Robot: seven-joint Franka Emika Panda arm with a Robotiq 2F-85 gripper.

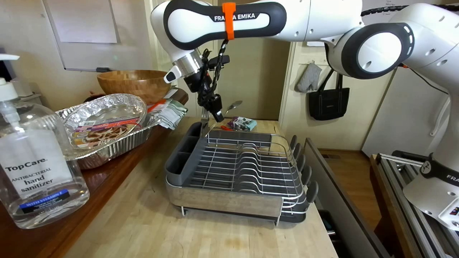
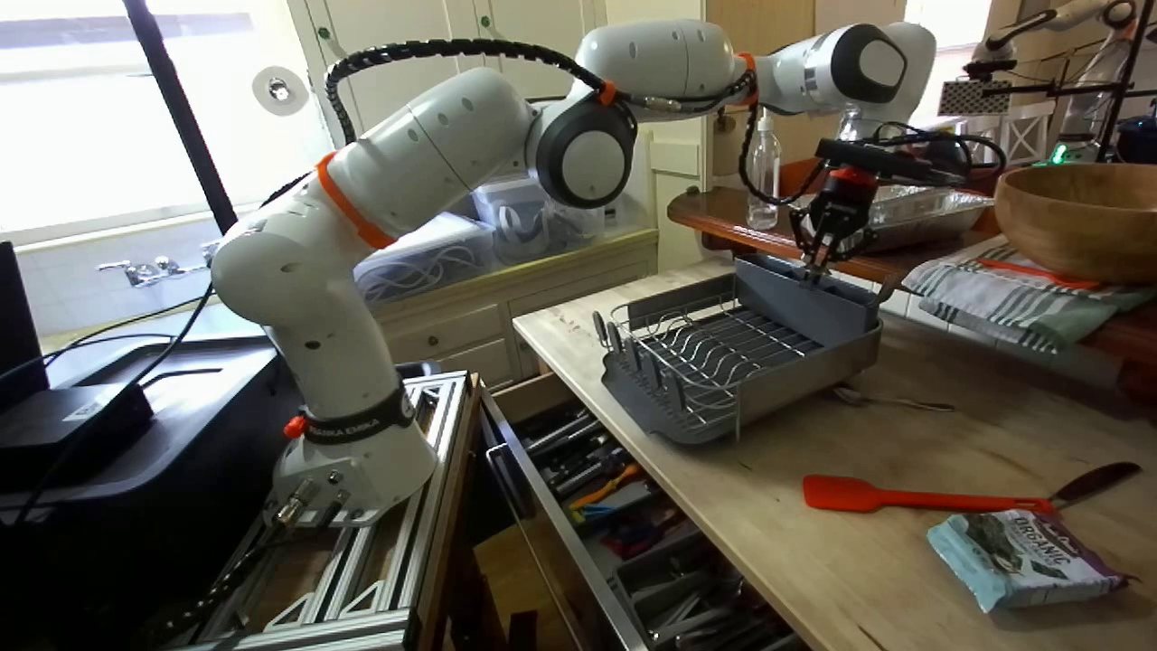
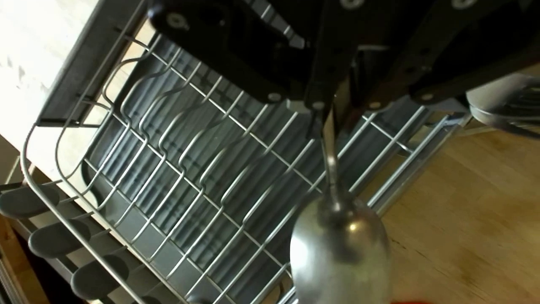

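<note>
A silver spoon point(image 3: 340, 248) is pinched by its handle in my gripper, its bowl jutting out toward the wrist camera's lower edge. In exterior view 1 the spoon bowl point(image 1: 235, 104) shows to the right of my gripper point(image 1: 219, 118), and the handle slants down to the left behind the fingers. The grey dish rack point(image 1: 234, 202) lies below, with its utensil caddy point(image 1: 176, 170) along one side. My gripper is at the caddy's far end in that view. Whether the handle's end is inside the caddy is hidden.
Another metal utensil point(image 1: 205, 114) stands at the caddy's far end. A red spatula point(image 2: 868, 495), a snack packet point(image 2: 1025, 559) and a loose utensil point(image 2: 891, 401) lie on the counter. An open drawer point(image 2: 575, 521) sits beside the counter.
</note>
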